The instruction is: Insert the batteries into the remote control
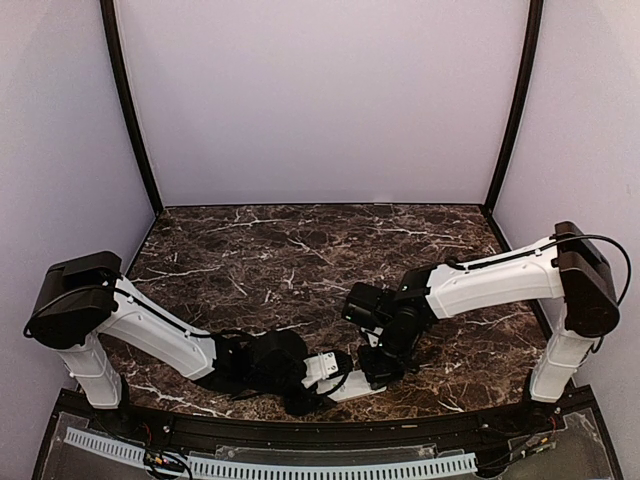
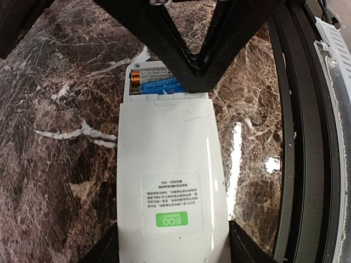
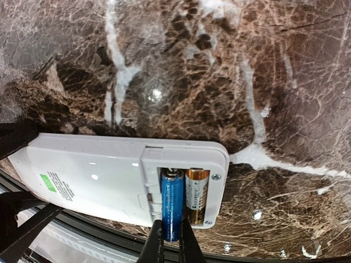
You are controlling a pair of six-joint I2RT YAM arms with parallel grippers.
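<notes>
The white remote [image 2: 171,142] lies battery side up near the table's front edge, its compartment open at one end. An orange-tipped battery [image 3: 197,194] sits in the compartment; a blue battery [image 3: 171,197] lies beside it, its lower end at the compartment's edge. My right gripper is shut on that lower end of the blue battery. My left gripper is around the remote's other end, a finger on each side. In the top view both wrists hide much of the remote [image 1: 350,388].
The dark marble table [image 1: 280,250] is clear behind the arms. Its front edge [image 1: 250,428], with a dark rail and slotted strip, runs close beside the remote. Pale walls stand at back and sides.
</notes>
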